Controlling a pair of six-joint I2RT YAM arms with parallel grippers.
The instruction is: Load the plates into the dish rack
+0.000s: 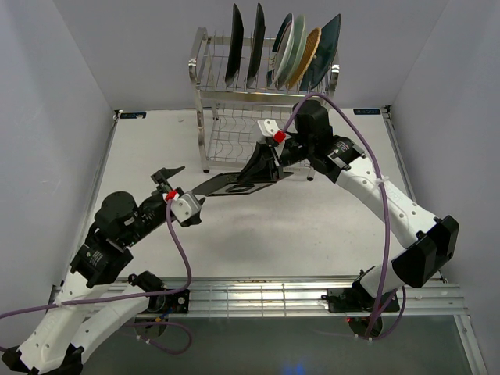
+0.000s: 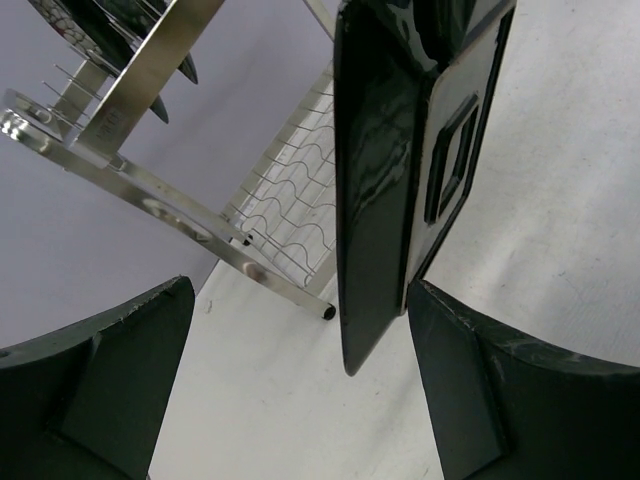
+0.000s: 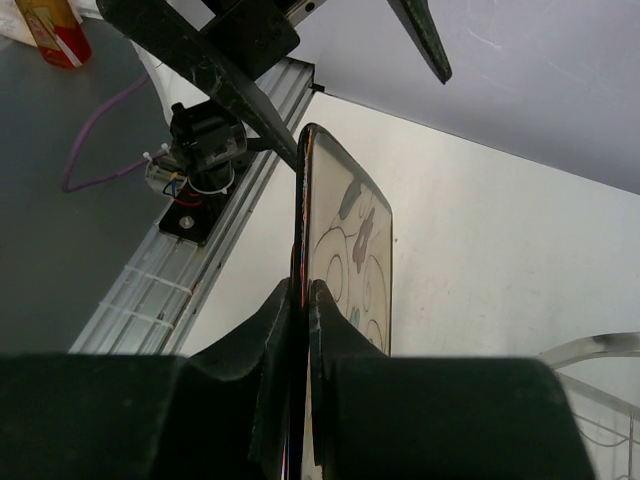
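Note:
My right gripper (image 1: 258,166) is shut on the edge of a dark square plate (image 1: 242,183), held tilted over the middle of the table; in the right wrist view its patterned pale face (image 3: 350,250) shows. My left gripper (image 1: 183,195) stands open at the plate's left end; in the left wrist view the plate (image 2: 375,220) rises between and beyond its spread fingers. The dish rack (image 1: 203,94) stands at the back, with several plates upright on its top tier.
The rack's lower tier (image 1: 230,142) looks empty where visible. The white tabletop (image 1: 234,242) is clear in front. Walls flank both sides, and a rail runs along the front edge.

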